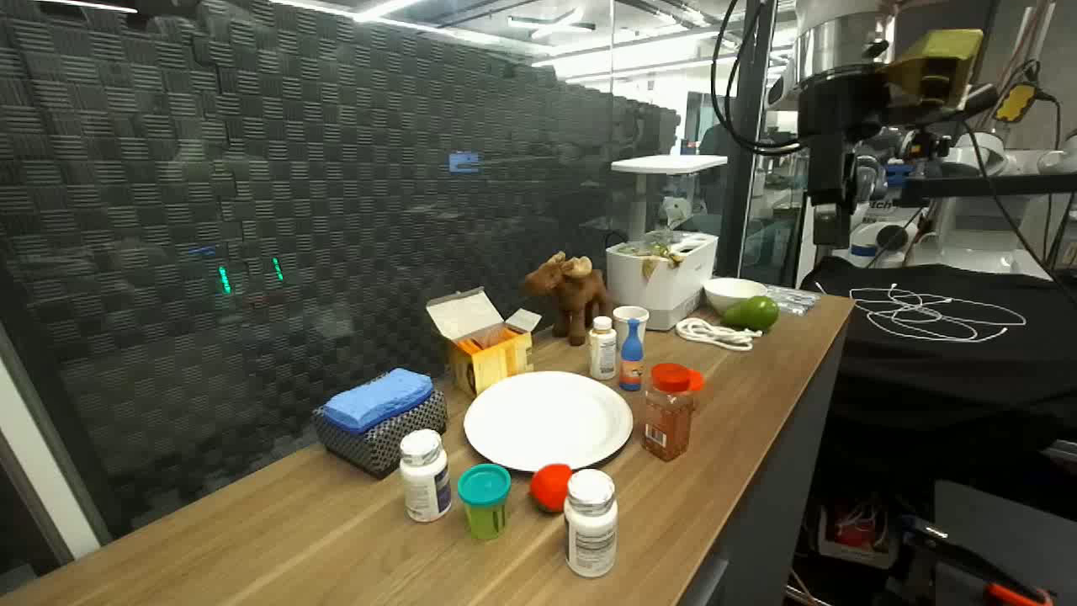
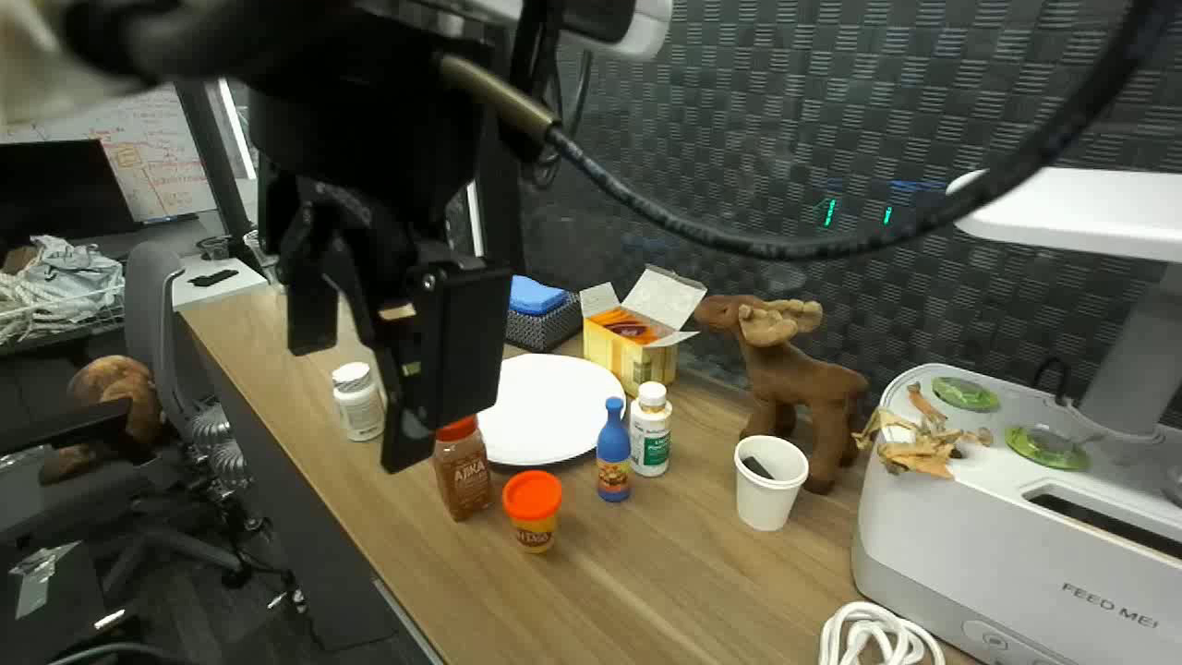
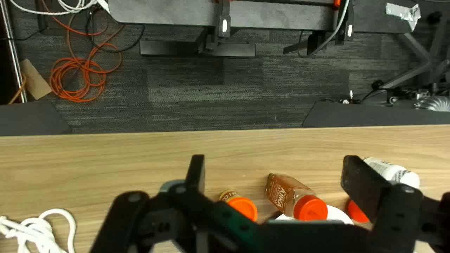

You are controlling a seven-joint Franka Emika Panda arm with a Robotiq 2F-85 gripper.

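My gripper hangs well above the table with its two fingers wide apart and nothing between them. In the wrist view, a spice jar with a red lid [image 3: 291, 196] and a small orange-lidded tub [image 3: 239, 205] lie below, between the fingers' line of sight. A white plate [image 1: 548, 420] rests mid-table in exterior view 1, empty. Around its near side stand white pill bottles [image 1: 591, 525], a teal-lidded cup [image 1: 485, 500] and a red ball-like object [image 1: 550, 488]. Behind the jar are a blue bottle [image 2: 612, 453] and a white, green-labelled bottle [image 2: 650, 430].
An open yellow box [image 1: 490, 348], a basket with blue cloth [image 1: 379, 402], a toy moose [image 1: 570, 293] and a white planter [image 1: 663, 273] line the wall side. A paper cup [image 2: 767, 483], a white cable [image 1: 718, 333], green fruit [image 1: 753, 314] and a bowl [image 1: 733, 293] occupy the far end.
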